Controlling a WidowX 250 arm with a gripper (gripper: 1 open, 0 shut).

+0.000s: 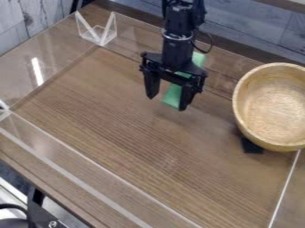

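My black gripper (pixel 173 87) hangs from the top of the view over the upper middle of the wooden table, its fingers open. Just behind it lies a green object (pixel 181 92), partly hidden by the gripper. Whether the fingers touch it I cannot tell.
A large tan wooden bowl (pixel 272 104) stands at the right, with a small black block (pixel 251 145) by its lower left. A clear V-shaped plastic item (pixel 98 28) is at the top left. The left and lower table (pixel 131 160) is clear.
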